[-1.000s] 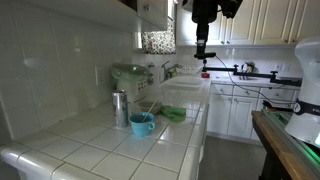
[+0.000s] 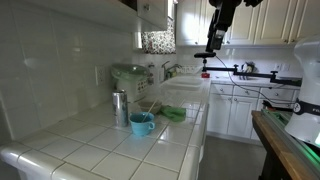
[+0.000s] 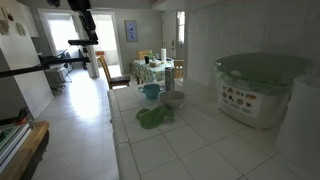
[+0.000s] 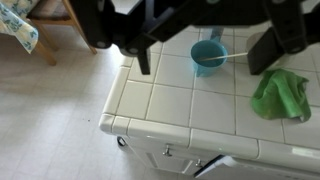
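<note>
A light-blue cup (image 2: 142, 123) with a thin stick or spoon leaning out of it stands on the white tiled counter (image 2: 90, 148). Close behind it is a tall silver canister (image 2: 120, 108). A crumpled green cloth (image 3: 154, 116) lies on the tiles near a small greyish bowl (image 3: 174, 99). High above the counter's front edge hangs my gripper (image 2: 214, 42), clear of everything. From the wrist, its dark fingers (image 4: 143, 62) stand wide apart, and the cup (image 4: 208, 57) shows below through the gap. Nothing is held.
A large white-and-green container (image 3: 255, 90) stands against the wall at the counter's far end. Wooden table edge (image 2: 275, 140) runs along the opposite side, with open floor between. Upper cabinets (image 2: 110, 12) overhang the counter.
My gripper has shifted a little to the right and tilted slightly in exterior view 1. The cup, canister and cloth have stayed where they were.
</note>
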